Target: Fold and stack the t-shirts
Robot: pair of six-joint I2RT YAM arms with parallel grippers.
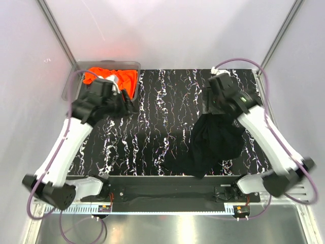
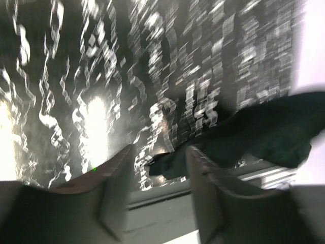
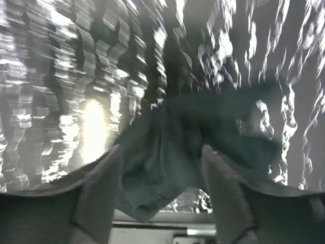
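Note:
A black t-shirt [image 1: 218, 140] lies crumpled at the right front of the black table, one corner reaching toward the front edge. My right gripper [image 1: 208, 101] is at its far end in the top view. Between the right fingers there is a clear gap, and the blurred shirt [image 3: 172, 137] shows beyond them; contact is hard to tell. Over on the left, my left gripper [image 1: 130, 105] is well apart from the shirt. Its fingers [image 2: 119, 185] stand apart with nothing held, the shirt [image 2: 244, 132] showing off to the right.
An orange cloth [image 1: 124, 81] lies in the grey bin [image 1: 104, 65] at the back left, partly behind the left arm. Bare marbled table [image 1: 162, 117] spreads through the middle. Side walls close in the workspace at left and right.

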